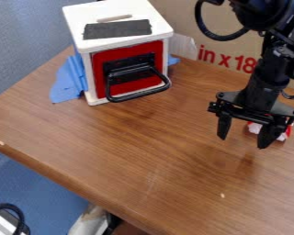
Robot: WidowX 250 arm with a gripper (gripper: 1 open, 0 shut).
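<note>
My black gripper [244,132] hangs over the right side of the wooden table with its two fingers spread wide and nothing visible between them. Just behind it, partly hidden by the gripper, a small red and white object [283,133] lies on the table. At the back left stands a white toy oven [84,20] with a red front [103,59], a black handle and a dark patch on top.
Blue tape [66,84] lies beside and behind the oven. A cardboard box [206,50] stands along the back. The table's left edge [45,165] drops to a blue floor. The middle and front of the table [150,174] are clear.
</note>
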